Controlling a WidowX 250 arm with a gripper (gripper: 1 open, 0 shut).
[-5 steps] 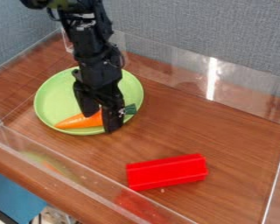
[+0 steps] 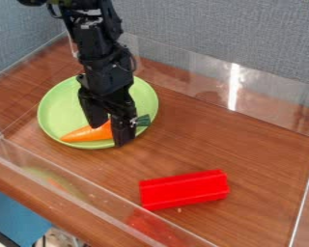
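My black gripper (image 2: 108, 121) reaches down from the top left over a green plate (image 2: 57, 106), its fingers low around an orange carrot (image 2: 86, 133) that lies on the plate with its green top toward the right. The fingers look parted at the carrot, though the gripper's body hides part of it, and I cannot see whether they touch it.
A red block (image 2: 183, 189) lies on the wooden table (image 2: 235, 145) at the front right. Clear low walls edge the table, with a grey fabric panel behind. The middle and right of the table are mostly free.
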